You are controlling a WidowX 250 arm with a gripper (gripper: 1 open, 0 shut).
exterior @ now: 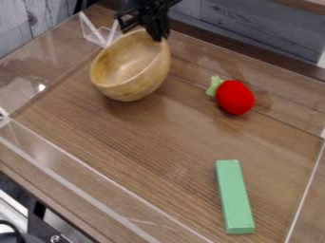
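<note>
At the top of the view my gripper (pixel 155 27) is over the right rim of a tan wooden bowl (pixel 121 71). The bowl is tilted; whether the fingers grip its rim is hard to tell. A red tomato-like object (pixel 235 98) with green leaves lies right of the bowl, apart from it.
A pale green block (pixel 234 196) lies at the lower right. A clear wire-like or plastic item (pixel 105 24) is at the upper left behind the bowl. The wooden table's middle and lower left (pixel 114 161) are clear.
</note>
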